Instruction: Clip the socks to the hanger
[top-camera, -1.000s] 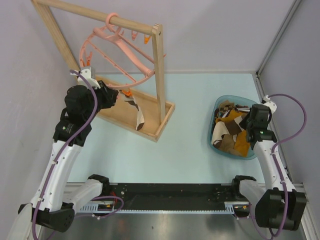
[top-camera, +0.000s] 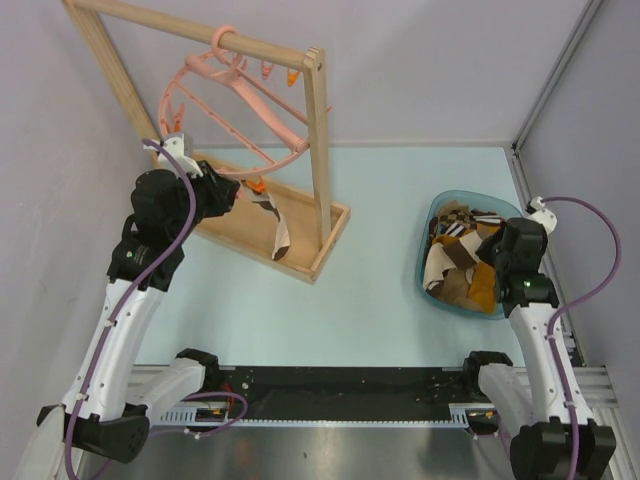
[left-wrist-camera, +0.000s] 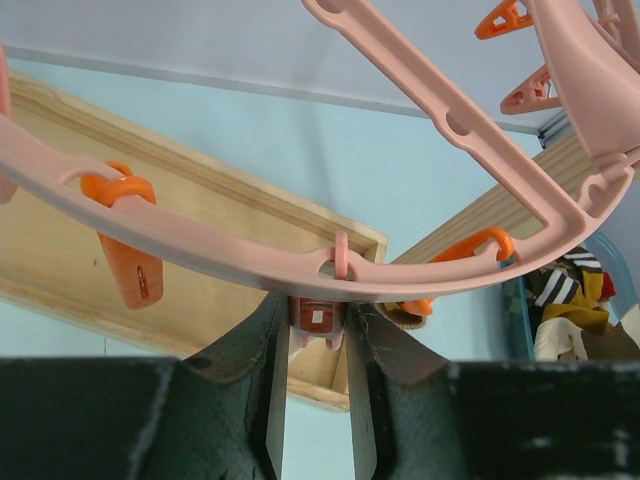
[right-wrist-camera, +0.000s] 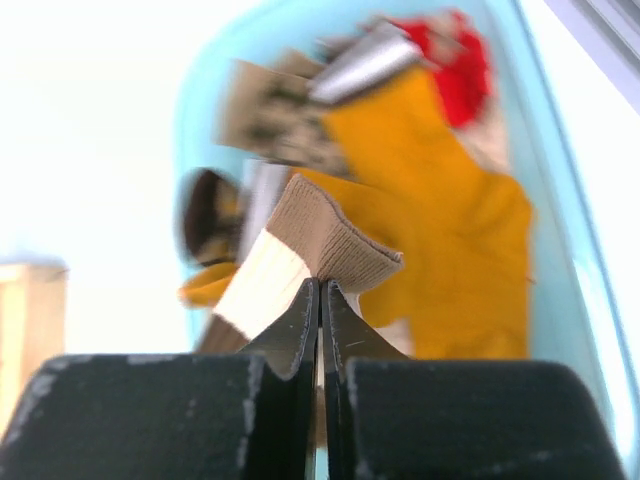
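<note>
In the right wrist view, my right gripper is shut on the brown cuff of a brown-and-cream sock (right-wrist-camera: 262, 285), above other socks in the bin. My left gripper is shut on a small pink clip (left-wrist-camera: 318, 312) hanging from the rim of the pink round hanger (top-camera: 235, 135). Beside that clip, an orange clip (left-wrist-camera: 475, 245) has a brown cuff at its lower end. From there a cream-and-brown sock (top-camera: 281, 235) hangs down in the top view. Another orange-topped clip (left-wrist-camera: 130, 240) hangs to the left, with no sock on it.
The light blue bin (top-camera: 425, 255) holds several socks, mustard (right-wrist-camera: 440, 230) and red (right-wrist-camera: 468, 75) among them. A wooden frame (top-camera: 318, 150) carries the hanger over a shallow wooden base (top-camera: 225, 228). Between frame and bin the table (top-camera: 370, 260) is clear.
About a second ago the right gripper was lower in the bin; now it is higher, shut on the cuff. The left gripper has hardly moved.
</note>
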